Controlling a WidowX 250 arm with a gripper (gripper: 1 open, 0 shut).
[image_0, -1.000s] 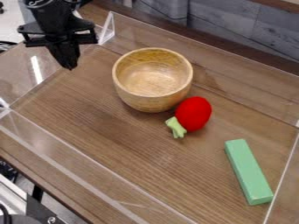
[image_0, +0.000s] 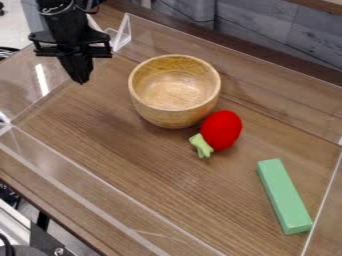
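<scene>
My black gripper (image_0: 76, 65) hangs at the upper left over the wooden table, left of a tan wooden bowl (image_0: 175, 92). Its fingers point downward; how far apart they stand is hard to make out, and nothing clearly shows between them.
A red strawberry-like object (image_0: 222, 130) with a pale green end lies below right of the bowl. A green bar (image_0: 283, 195) lies at the lower right. The middle and lower left of the table (image_0: 147, 190) are clear.
The gripper has shifted and turned slightly, its fingertips now a little lower and more to the right. The bowl and other objects have not moved.
</scene>
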